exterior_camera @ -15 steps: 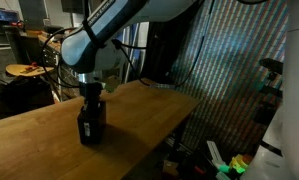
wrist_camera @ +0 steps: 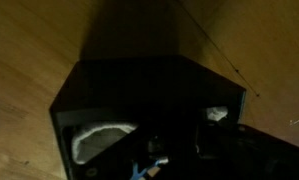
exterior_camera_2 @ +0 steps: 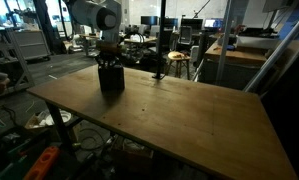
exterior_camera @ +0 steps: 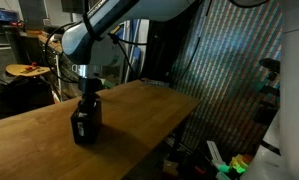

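A black open-topped box (exterior_camera: 86, 127) stands on the wooden table (exterior_camera: 139, 118), near its front left in exterior view 1. In exterior view 2 the same box (exterior_camera_2: 112, 79) is at the far left part of the table. My gripper (exterior_camera: 89, 101) points down at the box's top, its fingertips at or just inside the opening. From the wrist view, the dark box (wrist_camera: 134, 85) fills the middle, with a pale, rounded item (wrist_camera: 97, 141) showing at its left. The fingers are lost in the dark there, so their spacing and any hold are hidden.
Most of the table (exterior_camera_2: 199, 112) is bare, to the right of the box in exterior view 2. A thin post (exterior_camera_2: 161, 42) rises at its back edge. Chairs and desks stand beyond. Cables hang along the arm.
Over the last second the box and my gripper have shifted slightly left in exterior view 1. The gripper now sits a little higher at the box's top.
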